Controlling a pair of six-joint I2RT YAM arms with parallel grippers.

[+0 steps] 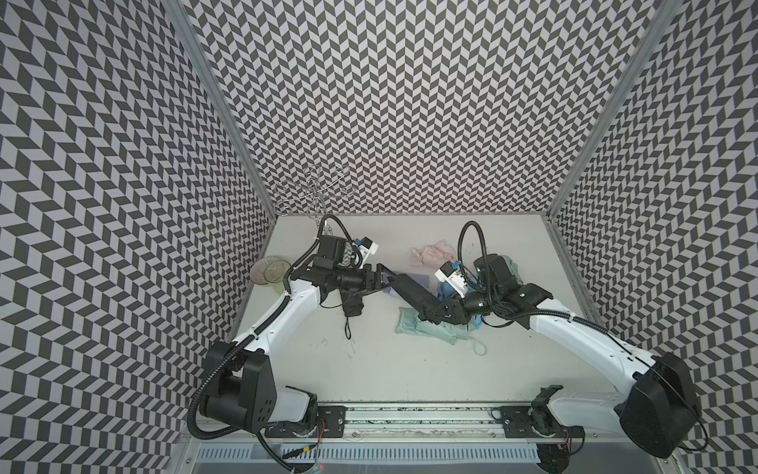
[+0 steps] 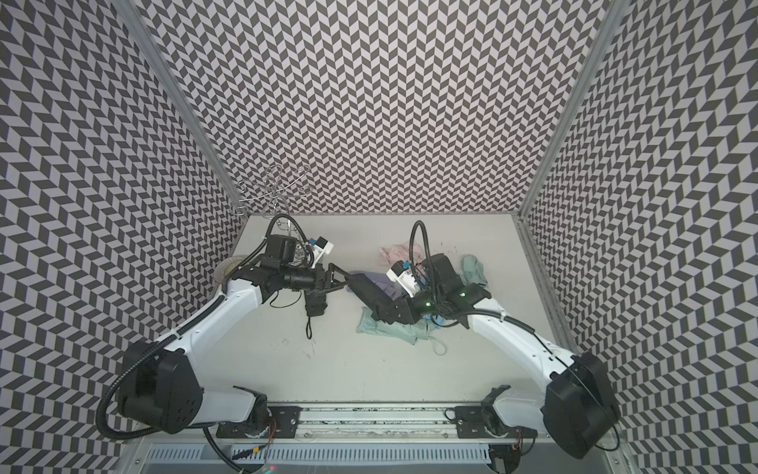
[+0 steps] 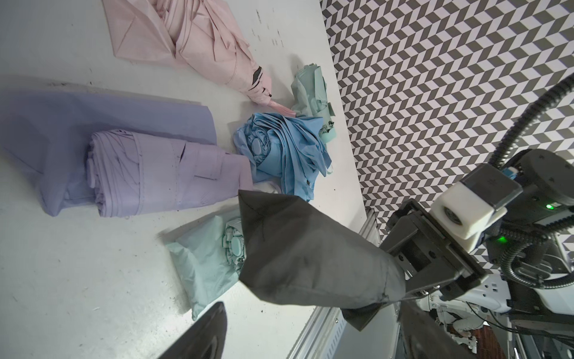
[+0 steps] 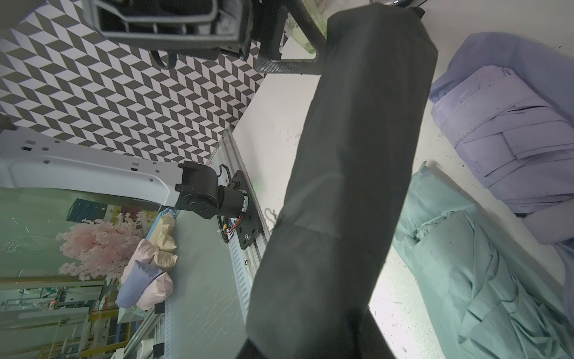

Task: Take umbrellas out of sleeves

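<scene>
A black sleeve (image 1: 414, 294) hangs in the air above the table, with my right gripper (image 1: 443, 314) shut on one end of it. Whether anything is inside cannot be told. At the other end, my left gripper (image 1: 385, 276) is open; in the right wrist view its finger (image 4: 293, 64) is right beside the sleeve's upper end. The left wrist view has the sleeve (image 3: 317, 251) ahead of the fingers, its free end facing left. On the table below the left arm lies a black umbrella (image 1: 353, 305) with a wrist strap.
Several folded umbrellas and sleeves, purple (image 3: 173, 173), blue (image 3: 281, 149), mint green (image 3: 206, 257) and pink (image 3: 203, 42), lie beneath and behind the sleeve. Glasses (image 1: 274, 271) and a metal stand (image 1: 317, 197) are at the back left. The front of the table is clear.
</scene>
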